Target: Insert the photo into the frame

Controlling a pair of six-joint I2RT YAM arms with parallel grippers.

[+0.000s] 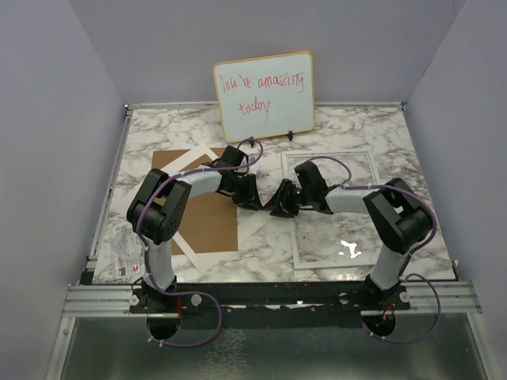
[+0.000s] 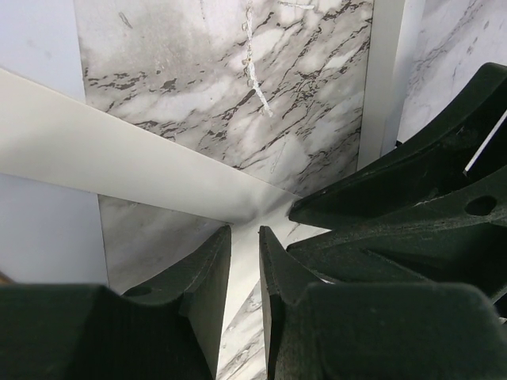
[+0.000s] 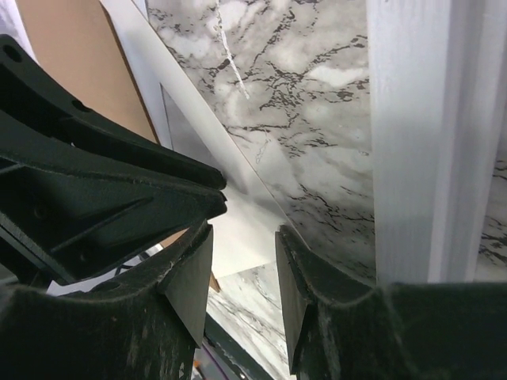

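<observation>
A white mat with an open middle lies askew on the left half of the table, a brown board showing through it; one corner points right, towards the frame. My left gripper is shut on the mat's border (image 2: 158, 146) near the corner. Close beside it, my right gripper stands part open at the same corner, white border (image 3: 245, 226) showing between its fingers; I see no grip there. The empty-looking picture frame (image 1: 294, 245) lies flat at the right, its near rail (image 3: 404, 142) just right of the corner. The left arm covers part of the mat.
A whiteboard (image 1: 265, 95) with red writing stands at the back. Under the mat is a brown board (image 1: 210, 237). A clear flat item (image 1: 127, 253) lies at the far left. Both grippers nearly touch, leaving little room between them.
</observation>
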